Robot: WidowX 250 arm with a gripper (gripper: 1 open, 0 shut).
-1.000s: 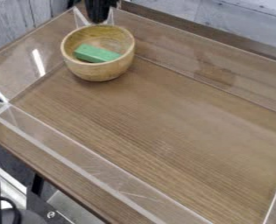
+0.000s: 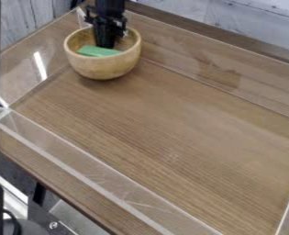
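My black gripper (image 2: 105, 39) reaches down from the top into a wooden bowl (image 2: 110, 66) at the back left of the table. A green block (image 2: 100, 50) lies inside the bowl, just under the gripper. The fingertips are too small and dark to tell what is between them.
The wooden table (image 2: 172, 138) is clear across the middle, front and right. Pale walls stand behind the back and left edges. Clear strips run along the table's left side and front left.
My gripper has come down from above the back of the bowl into it, closer to the green block. The bowl has stayed about where it was.
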